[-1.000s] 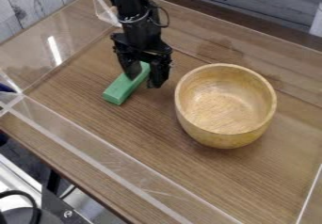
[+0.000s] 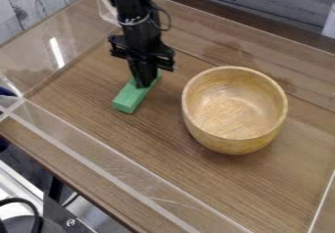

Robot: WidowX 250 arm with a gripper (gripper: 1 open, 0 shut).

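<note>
A green block [image 2: 129,97] lies on the wooden table, slightly tilted toward the lower left. The black gripper [image 2: 147,72] is low over the block's upper right end, its fingertips at or very close to it. It looks shut, and I cannot make out anything between its fingers. The gripper body hides part of the block's far end.
A large wooden bowl [image 2: 236,108] stands to the right of the block. The table [image 2: 157,178] is clear in front and to the left. Black cables lie at the lower left edge.
The gripper has shifted slightly left and up in the view since a second ago. The green block appears slightly shifted as well, to the right.
</note>
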